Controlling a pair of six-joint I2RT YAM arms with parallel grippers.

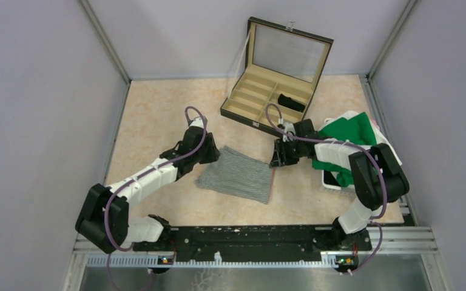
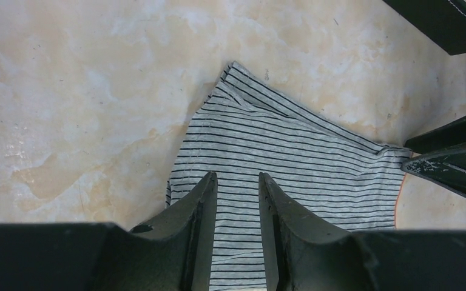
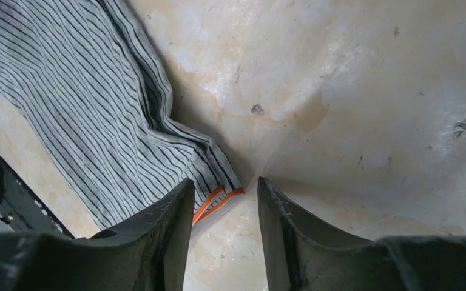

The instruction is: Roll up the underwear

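A grey striped pair of underwear [image 1: 233, 176] lies flat on the table, one corner showing orange in the right wrist view. My left gripper is part open over its upper left area, nothing visibly held between the fingers. My right gripper is part open at the orange-edged corner [image 3: 215, 200], its fingers either side of the edge there. In the left wrist view the right gripper's dark fingers [image 2: 443, 163] reach that corner from the right.
An open compartment box [image 1: 249, 97] with a dark rolled item stands at the back. A white basket [image 1: 334, 188] heaped with green and white cloth is on the right. The table's left side is clear.
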